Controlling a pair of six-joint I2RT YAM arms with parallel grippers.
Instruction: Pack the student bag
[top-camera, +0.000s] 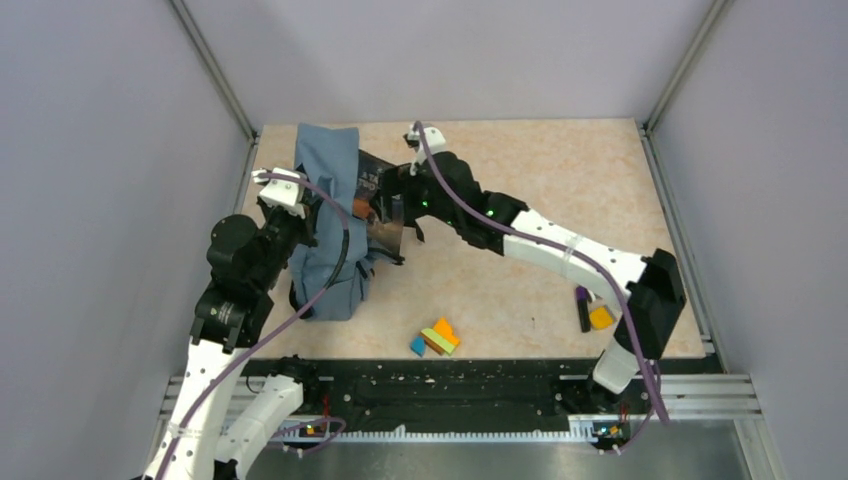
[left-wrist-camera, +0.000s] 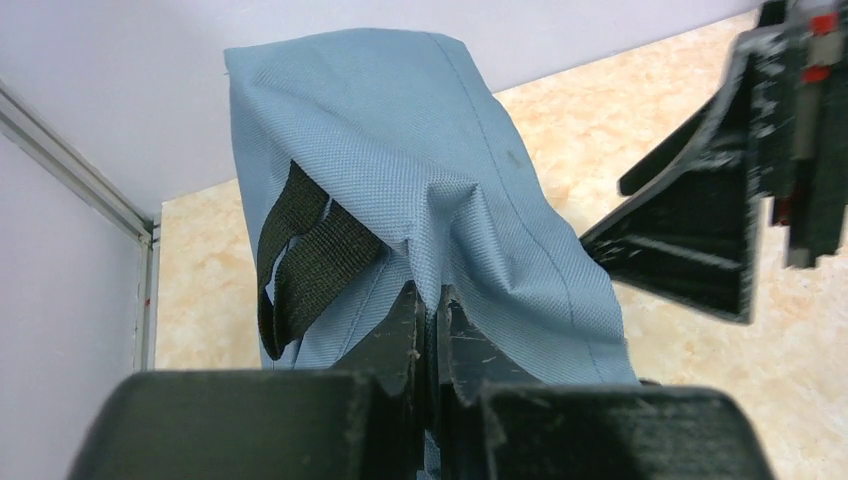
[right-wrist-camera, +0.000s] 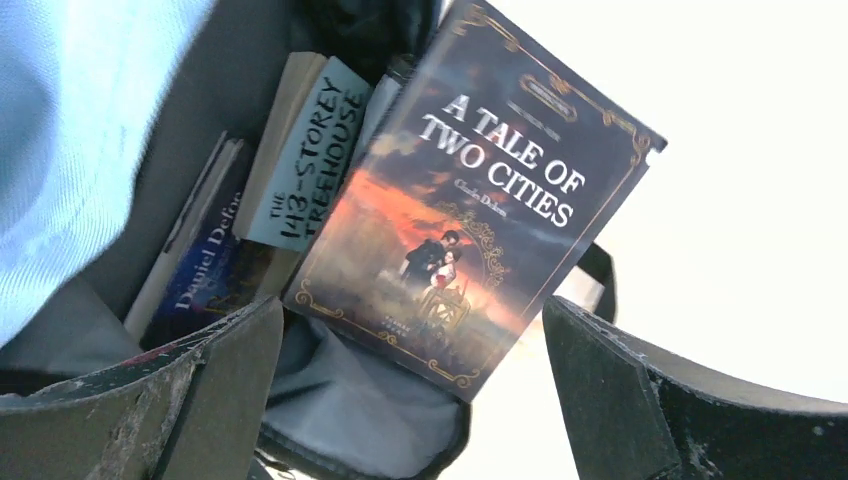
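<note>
The blue-grey bag (top-camera: 330, 270) lies at the left of the table. My left gripper is shut on a fold of the bag's fabric (left-wrist-camera: 430, 230) and holds that side up. In the right wrist view, the book "A Tale of Two Cities" (right-wrist-camera: 480, 190) leans tilted, cover up, across the bag's opening, much of it outside. My right gripper stands open above it, fingers wide apart, gripping nothing. Inside the bag sit "The 143-Storey Treehouse" (right-wrist-camera: 310, 160) and a dark blue Daniel Defoe book (right-wrist-camera: 205, 255).
Coloured blocks (top-camera: 437, 337) lie near the front edge. At the front right are a dark pen-like item (top-camera: 583, 310) and a yellow block (top-camera: 601, 317). The table's middle and back right are bare.
</note>
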